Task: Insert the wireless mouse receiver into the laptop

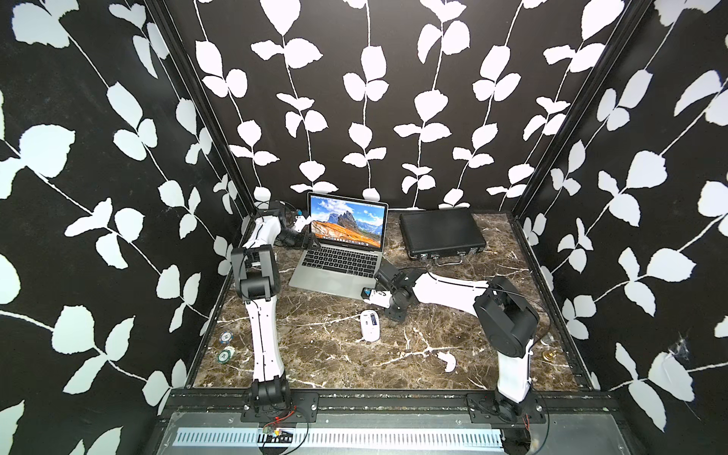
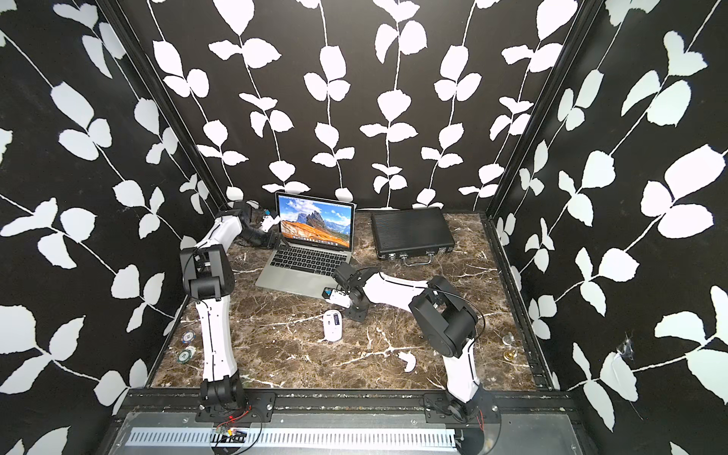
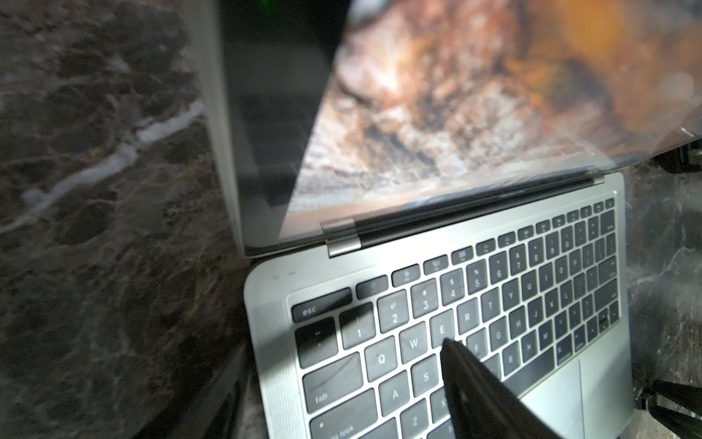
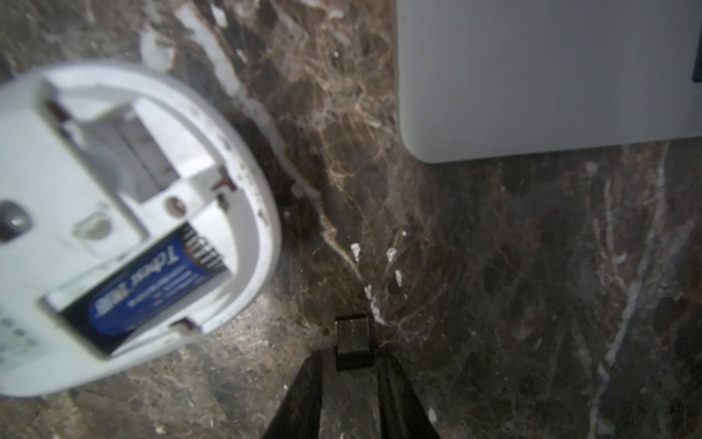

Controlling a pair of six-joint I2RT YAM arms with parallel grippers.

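Observation:
The small black USB receiver [image 4: 353, 341] is in the right wrist view, right at the fingertips of my right gripper. Those fingers stand part open on either side of its near end, with a narrow gap showing at the left; whether it touches the table is hard to tell. The silver laptop [image 1: 330, 283] stands open with its screen lit; its front right corner is near the receiver. Over the left side of the keyboard [image 3: 409, 351], my left gripper is open and empty, its blurred fingers straddling the laptop's left edge.
A white mouse [image 4: 44, 241], underside up with its battery bay exposed, lies beside the receiver. Its white cover [image 1: 447, 361] rests farther right on the table. A black case [image 1: 442, 232] stands behind, right of the laptop. The front of the marble table is mostly free.

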